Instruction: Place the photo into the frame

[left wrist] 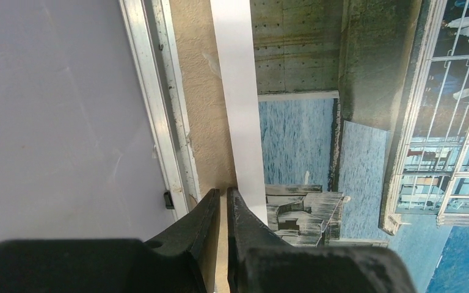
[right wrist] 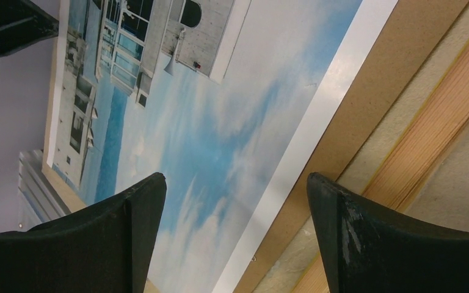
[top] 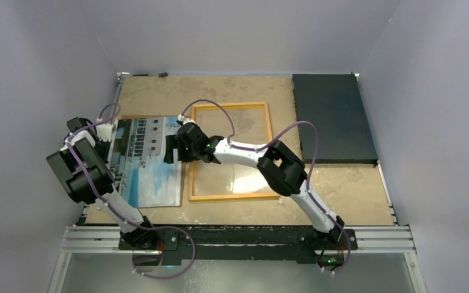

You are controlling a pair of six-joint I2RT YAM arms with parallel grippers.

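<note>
The photo (top: pixel 159 180), a picture of a building and blue sky with white borders, lies flat on a brown backing board (right wrist: pixel 366 97) left of centre. Bare board shows along the photo's right border. My left gripper is shut at the photo's left edge, its fingertips by the white border; nothing shows between them. Over the right side, my right gripper stands part open: one finger (right wrist: pixel 143 210) is above the picture, the other (right wrist: pixel 336 204) by the board's right edge. The wooden frame (top: pixel 235 197) lies flat just right of the board.
A large dark flat panel (top: pixel 334 119) rests at the right of the table. Free tabletop (top: pixel 342 195) lies in front of it. Grey walls enclose the sides, the left one close to my left gripper. My right forearm crosses over the frame.
</note>
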